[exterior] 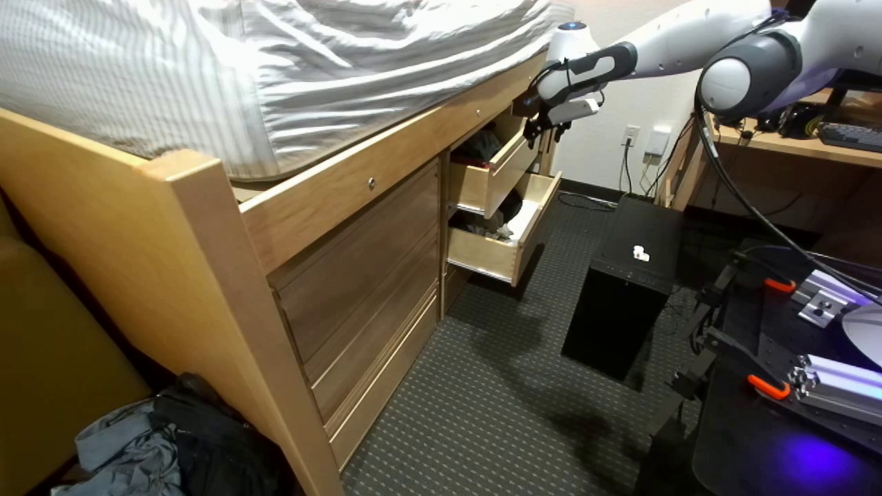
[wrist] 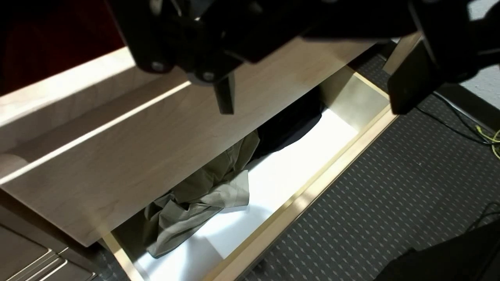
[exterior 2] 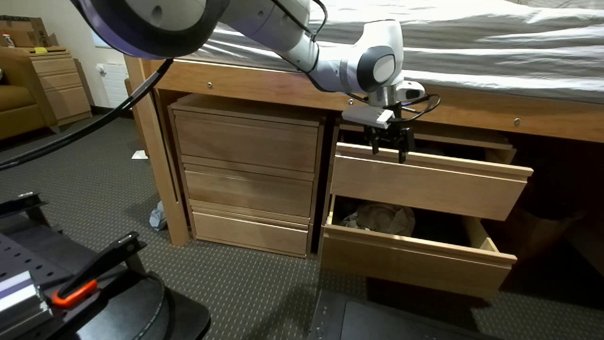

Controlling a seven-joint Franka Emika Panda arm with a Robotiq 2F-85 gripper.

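My gripper [exterior 2: 389, 152] hangs fingers down at the upper drawer [exterior 2: 430, 182], which is pulled out beneath the bed. In the wrist view its fingers [wrist: 225, 96] are spread wide, and nothing is held between them. The upper drawer's front board [wrist: 154, 140] runs diagonally below them; whether a finger touches it cannot be told. Pulled out underneath is the lower drawer [exterior 2: 419, 263]. Olive cloth [wrist: 201, 194] and a dark cloth [wrist: 290, 124] lie inside it on its white bottom. The upper drawer's contents are mostly in shadow.
Above the drawers runs the bed's wooden rail [exterior: 372, 183]. A closed dresser [exterior 2: 246, 170] stands to the left of them in exterior view 2. On the carpet in front is a black box [exterior: 620, 281]. Open carpet [exterior: 471, 405] stretches beside the bed.
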